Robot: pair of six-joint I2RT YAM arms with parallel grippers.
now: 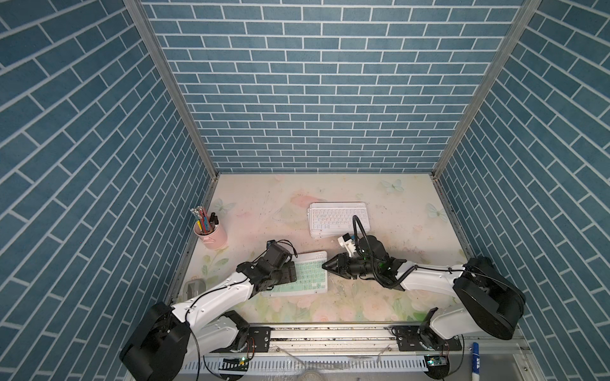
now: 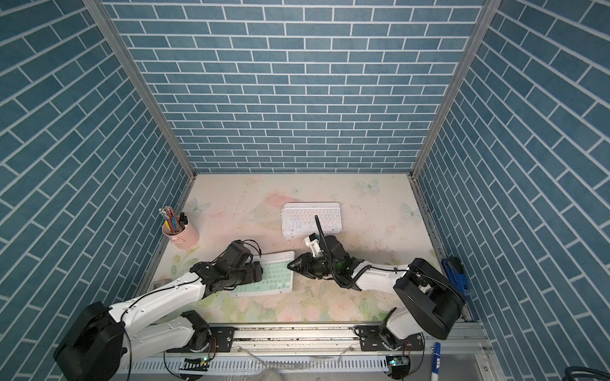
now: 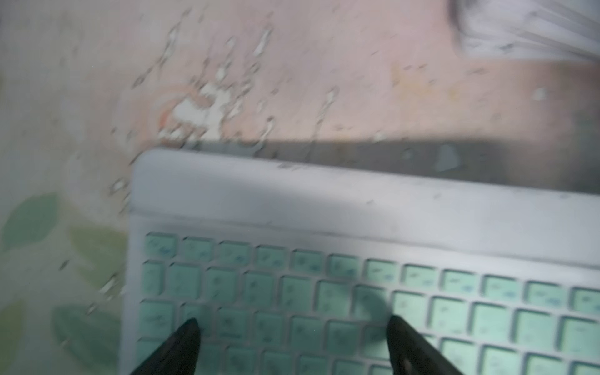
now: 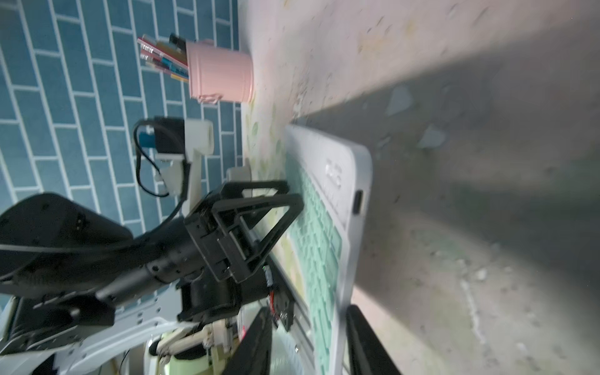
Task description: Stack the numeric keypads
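A white keyboard with mint-green keys [image 1: 311,277] is held with its right end raised near the front of the table, left of centre. My left gripper is over its left part, with its dark fingers partly open above the keys. At the right end of the keyboard, my right gripper has its fingers on either side of the edge, with a gap showing on the key side, so it looks open. Further back, a white keyboard [image 2: 311,219] tops a low pile; other white edges show beneath it at its left side. The contact of the left fingertips with the keys is unclear.
A pink cup of pencils [image 1: 214,237] stands at the left edge of the table. A blue marker [image 1: 475,358] lies outside the front right corner of the table. Bare table [image 1: 406,209] extends to the right of the pile.
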